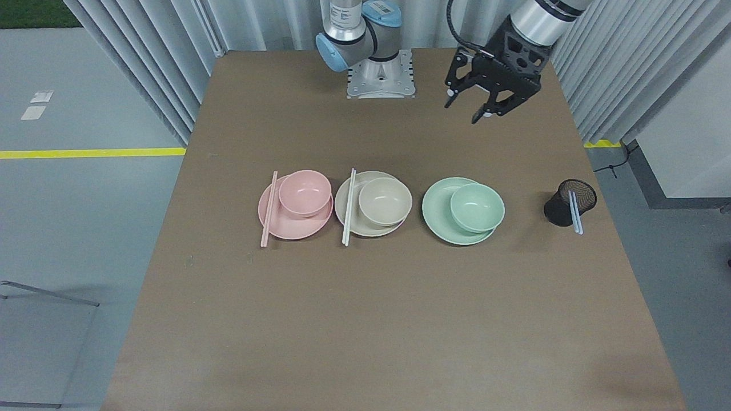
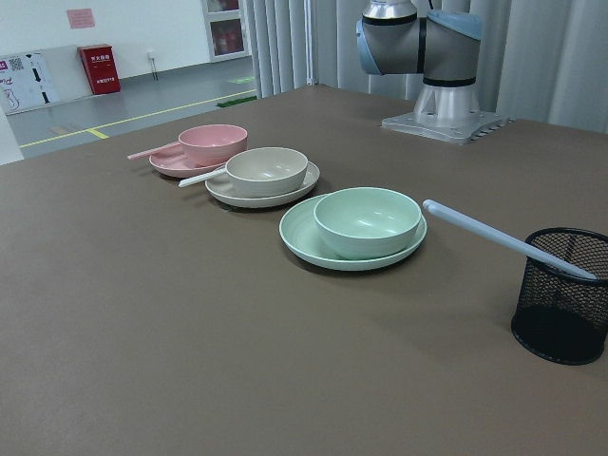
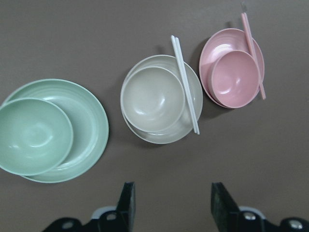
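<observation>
My gripper hangs high over the back right of the table, open with nothing between its fingers. Below in the front view stand a pink bowl on a pink plate with pink chopsticks, a cream bowl on its plate with white chopsticks, and a green bowl on a green plate. A black mesh holder at the right holds light blue chopsticks, also seen in the left view leaning on its rim.
The brown table is clear across its front half and in the back middle. The robot's base stands at the back edge, in front of grey curtains. The table's right edge is close beside the mesh holder.
</observation>
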